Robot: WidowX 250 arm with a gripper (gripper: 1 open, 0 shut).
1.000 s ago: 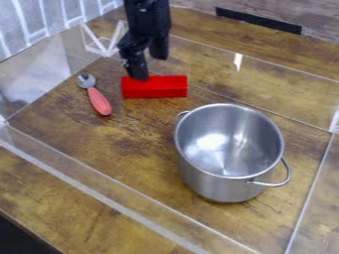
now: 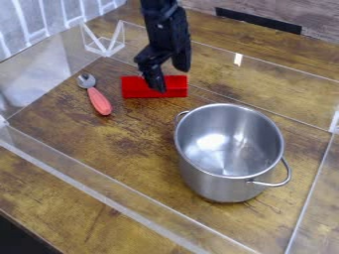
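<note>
My dark gripper (image 2: 167, 69) hangs open over a red rectangular block (image 2: 173, 87), its fingertips low at the block's middle and right part and partly covering it. Whether they touch it I cannot tell. A spoon-like utensil with a red handle (image 2: 98, 100) and metal head lies to the left of the block. A large steel pot (image 2: 228, 165) with two side handles stands at the lower right.
The wooden table (image 2: 106, 179) is clear at the lower left and the upper right. Clear panel-like edges run along the left and lower sides.
Since about a second ago my gripper has come down over the red block. Earlier it was farther left and higher up. The utensil and pot have not moved.
</note>
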